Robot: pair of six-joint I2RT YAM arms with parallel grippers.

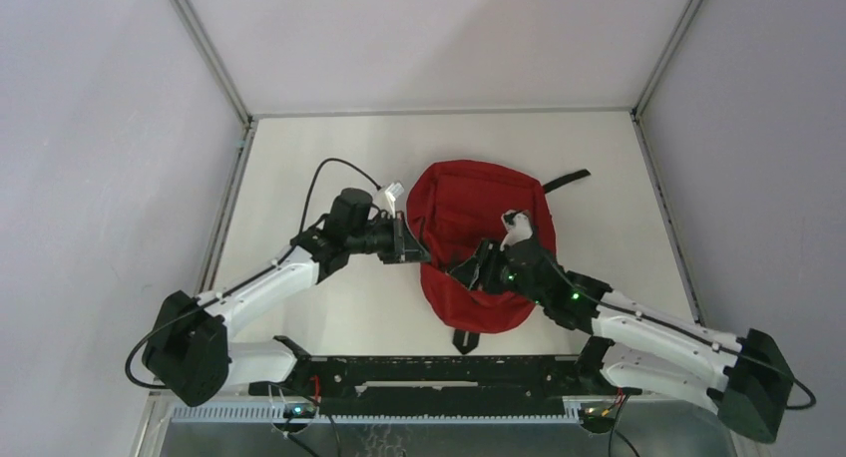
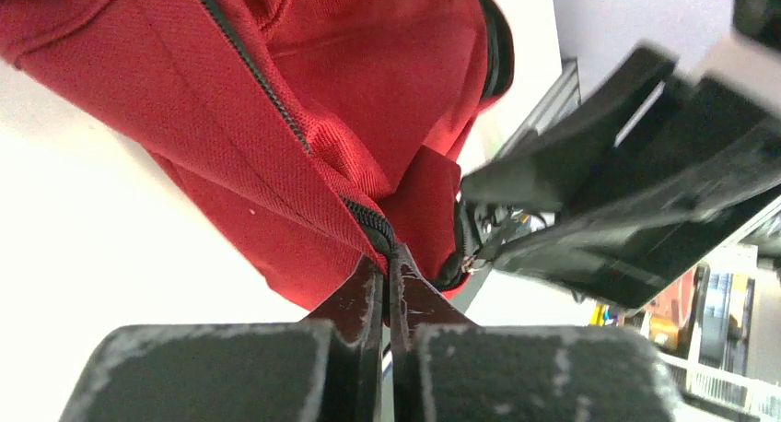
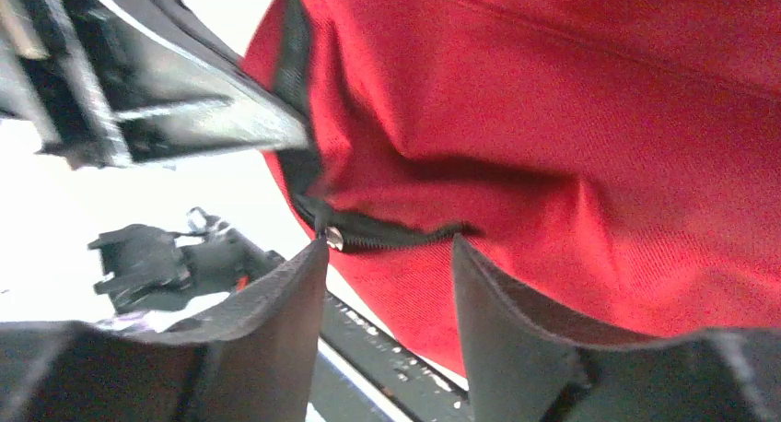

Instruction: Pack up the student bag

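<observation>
The red bag lies on the white table. At its left edge my left gripper is shut. In the left wrist view, the black-zippered edge of the bag runs between the tips of that gripper. Over the lower part of the bag, my right gripper stands open close to the left one. The right wrist view has a stretch of black zipper and a small shiny metal piece between and beyond its spread fingers. The bag's inside is hidden.
One black strap sticks out at the bag's upper right, another at its bottom. Bare table lies to the left. Grey walls stand on both sides.
</observation>
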